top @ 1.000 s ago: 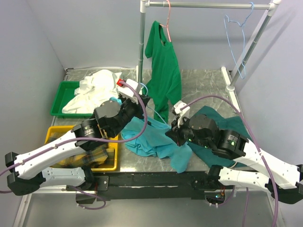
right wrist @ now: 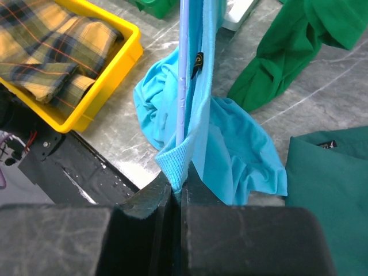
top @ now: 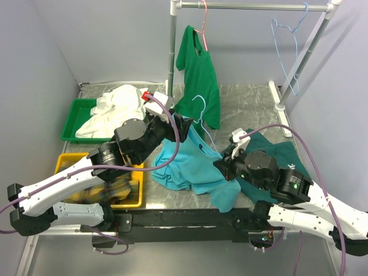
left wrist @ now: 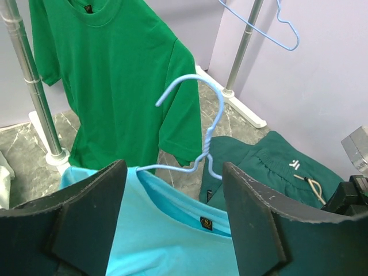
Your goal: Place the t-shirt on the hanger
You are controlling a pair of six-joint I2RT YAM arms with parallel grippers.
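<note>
The light blue t-shirt hangs bunched between the two arms, its lower part on the table. A blue wire hanger stands at its neck opening, hook upward; one shoulder reaches to the shirt's left corner, and the other runs down inside the collar. Around that left corner, my left gripper is part open, fingers apart, the cloth showing between them without being pinched. My right gripper is shut on the collar edge of the shirt, with the hanger's arm ending just above the fingertips.
Behind, a green shirt hangs from the metal rail, which also bears an empty blue hanger. At left are a green bin of white cloth and a yellow bin with plaid cloth. Dark green cloth lies at right.
My right gripper has shifted right and slightly down, and my left gripper has risen slightly. The hanger's hook has swung right, away from the left gripper, and the shirt's collar is stretched between the arms.
</note>
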